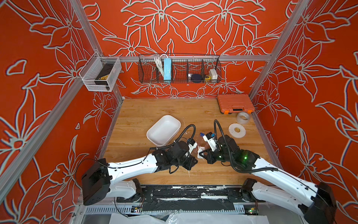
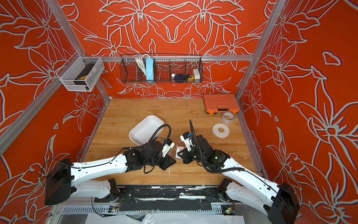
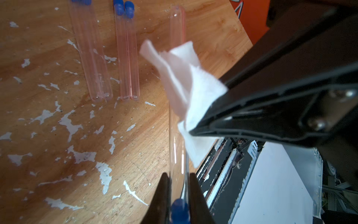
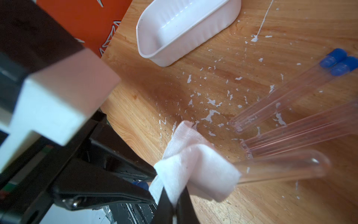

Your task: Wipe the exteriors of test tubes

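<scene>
My left gripper is shut on a clear test tube (image 3: 175, 141) by its blue-capped end. My right gripper is shut on a folded white tissue, which laps against the upper part of that tube; in the left wrist view it hides part of the tube. Several more clear tubes with blue caps (image 4: 339, 59) lie on the wooden table (image 4: 223, 85) beside the two grippers.
A white tray (image 1: 164, 130) stands behind the left gripper. An orange case (image 1: 235, 103), a tape roll (image 1: 243, 118) and a white ring (image 1: 237, 130) lie at the back right. The back left of the table is clear.
</scene>
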